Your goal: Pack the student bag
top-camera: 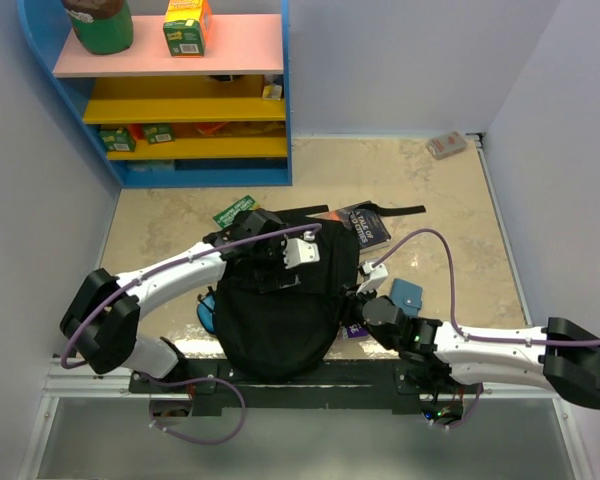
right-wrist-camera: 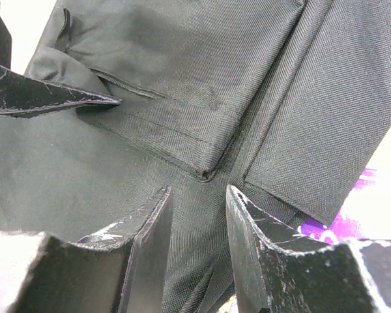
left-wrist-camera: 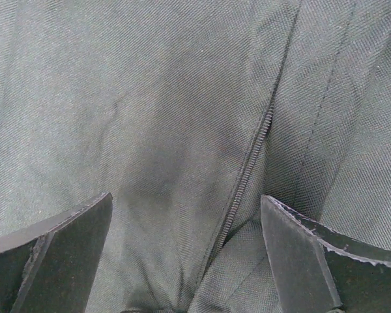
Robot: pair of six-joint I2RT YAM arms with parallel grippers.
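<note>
The black bag point(top-camera: 270, 340) lies flat on the table. My left gripper point(top-camera: 280, 275) is over its upper part; in the left wrist view its fingers stand wide open either side of a zipper point(left-wrist-camera: 247, 176) on the fabric. The tip of that gripper also shows at the upper left of the right wrist view, against a folded flap. My right gripper is low at the bag's right side, its fingers partly apart over the fabric, with nothing visible held between them. A book point(top-camera: 365, 224), a green item point(top-camera: 230, 212) and a blue pad point(top-camera: 405, 297) lie around the bag.
A blue shelf unit with yellow shelves point(top-camera: 180, 95) stands at the back left with boxes on it. A small grey item point(top-camera: 446, 145) lies at the back right. A blue object point(top-camera: 206, 313) is at the bag's left edge. The table's right part is mostly clear.
</note>
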